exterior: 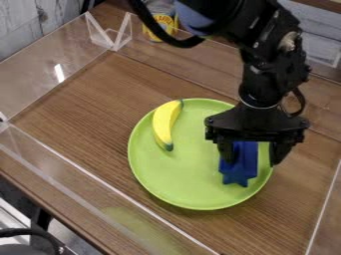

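Observation:
My black gripper (253, 129) is lowered over the right part of a green plate (180, 179), its fingers open on either side of a blue object (240, 169) that rests on the plate. The top of the blue object is partly hidden by the gripper. A yellow banana (166, 124) lies on the left part of the plate.
A yellow can (163, 22) stands at the back left, beside a clear strap-like piece. Clear panels edge the wooden table (94, 129) on the left. The wood left of and behind the plate is free.

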